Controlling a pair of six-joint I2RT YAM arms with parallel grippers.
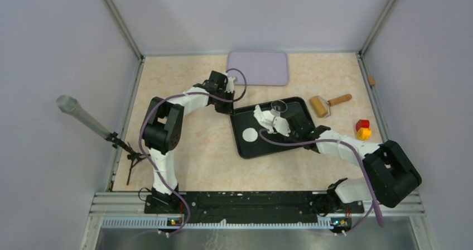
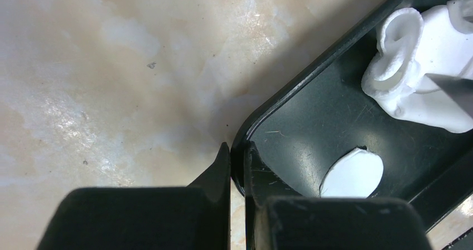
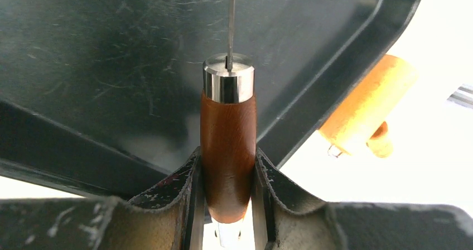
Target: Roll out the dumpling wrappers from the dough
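A black tray point(image 1: 245, 149) holds a white round wrapper point(image 1: 250, 134) and a crumpled white dough sheet point(image 2: 424, 54), which a metal blade point(image 2: 449, 91) touches in the left wrist view. My left gripper is shut on the tray's rim at its upper left corner. My right gripper is shut on the wooden handle point(image 3: 227, 133) of a tool with a thin metal blade, held over the tray's right part. A metal ring cutter point(image 1: 279, 106) is at the tray's back.
A lilac board point(image 1: 257, 68) lies at the back. A roller point(image 1: 319, 106) lies right of the tray, with red point(image 1: 362, 124) and yellow point(image 1: 363, 133) pieces beyond. The table's front left has a grey pole on a black tripod.
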